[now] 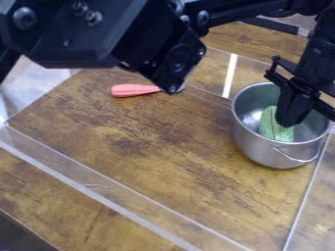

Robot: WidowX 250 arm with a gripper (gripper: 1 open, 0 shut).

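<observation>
My black gripper (291, 110) reaches down from the upper right into a steel pot (262, 147) on the right side of the wooden table. Its lower end is inside the pot, over a light green object (269, 125) lying in there. The fingertips are dark and partly hidden, so whether they touch the green object is unclear. The gripper looks closed, with nothing clearly visible between its fingers.
A pink utensil (135, 90) lies at the back, partly behind the dark arm housing that fills the upper left. The wooden table (118, 157) is clear in the middle. Pale strips run along its left and right sides.
</observation>
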